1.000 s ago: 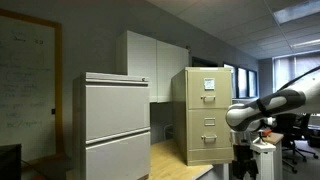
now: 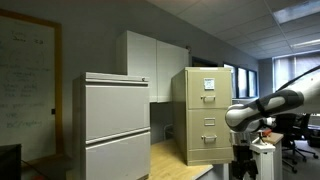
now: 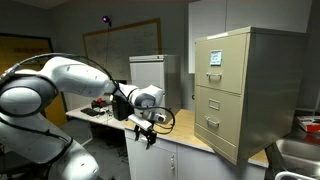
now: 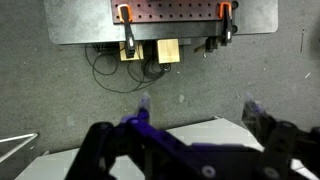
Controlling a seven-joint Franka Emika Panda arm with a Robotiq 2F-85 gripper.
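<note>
My gripper points down over bare grey floor (image 4: 210, 80) in the wrist view, its fingers apart and nothing between them. In exterior view 2 the gripper (image 3: 148, 142) hangs in front of white base cabinets (image 3: 185, 163). It shows low at the right in exterior view 1, partly cut off by the lower edge. A tan filing cabinet (image 3: 228, 90) stands on the wooden counter with its drawers closed. Farther along is a light grey drawer cabinet (image 2: 115, 125), closed too.
Along the top of the wrist view runs a perforated metal plate (image 4: 185, 12) with clamps. Dark cables (image 4: 115, 75) lie on the floor below it. A sink (image 3: 298, 158) is at the right in exterior view 2.
</note>
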